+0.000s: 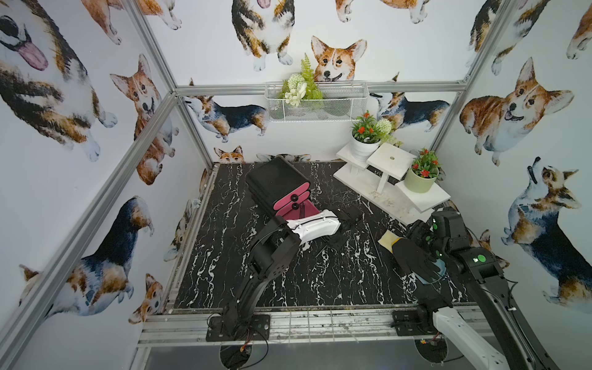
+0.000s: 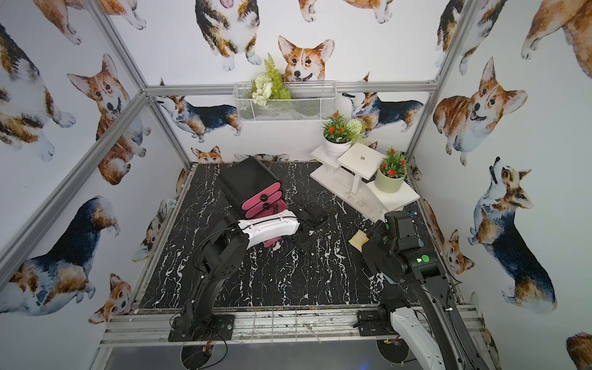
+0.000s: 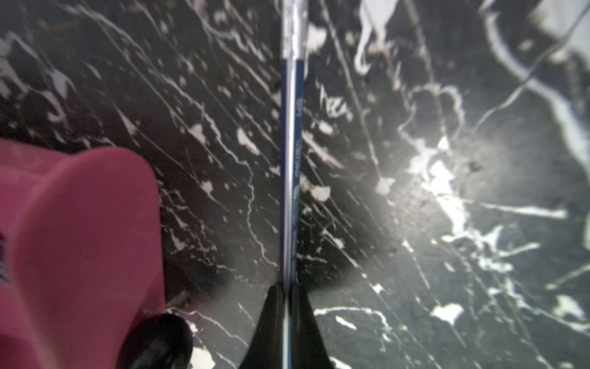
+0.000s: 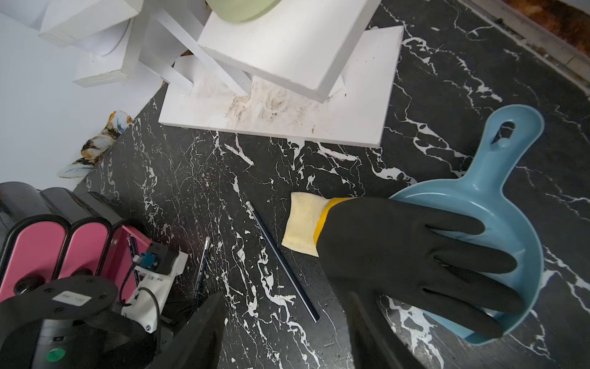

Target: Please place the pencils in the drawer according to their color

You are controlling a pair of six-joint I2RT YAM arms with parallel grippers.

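A dark blue pencil (image 3: 291,153) with a silvery end runs between the closed fingertips of my left gripper, which is shut on it. In the top left view this gripper (image 1: 352,220) is just right of the pulled-out pink drawer (image 1: 296,211), largely covered by the arm; a dark pencil shows inside the drawer in the right wrist view. Another dark pencil (image 4: 282,261) lies on the table. My right gripper is open above the table, its fingers apart with nothing gripped. Its tips are hard to make out in the top views.
A black glove (image 4: 418,258) with a cream cuff lies over a blue dustpan (image 4: 485,184) at the right. Behind stands a white stepped stand (image 1: 382,191) with potted plants. The black cabinet (image 1: 271,178) sits at the back left. The front left of the table is clear.
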